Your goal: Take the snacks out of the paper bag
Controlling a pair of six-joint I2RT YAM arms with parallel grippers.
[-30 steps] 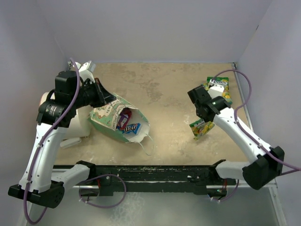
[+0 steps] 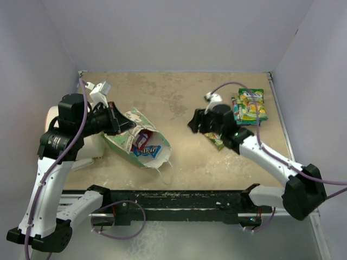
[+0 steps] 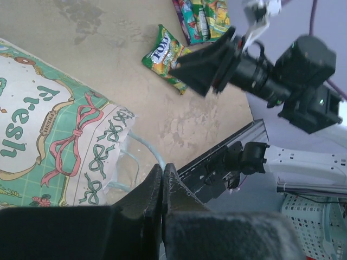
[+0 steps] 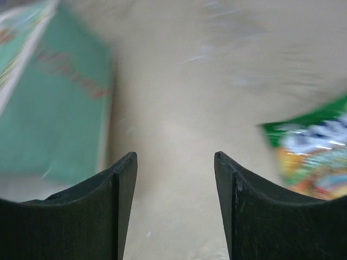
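Note:
The green and white paper bag (image 2: 120, 143) lies on its side, its mouth facing the front right. Inside the opening show a blue snack pack (image 2: 147, 151) and a dark red one (image 2: 142, 139). My left gripper (image 2: 132, 125) is shut over the bag's upper side; the bag's thin handle is pinched between its fingertips in the left wrist view, where the bag's printed side (image 3: 49, 130) spreads at left. To the right of the bag, my right gripper (image 2: 196, 120) hangs open and empty. A green and yellow snack bag (image 3: 165, 56) lies on the table beside it, partly hidden under the arm from above.
Several snack bags (image 2: 252, 104) lie together at the back right of the table. A white rounded object (image 2: 93, 145) stands left of the paper bag. The table's back middle is clear.
My right gripper lowered the snack bag, let it lie on the table, and swung left toward the paper bag, blurred by motion. The left arm and paper bag have barely shifted.

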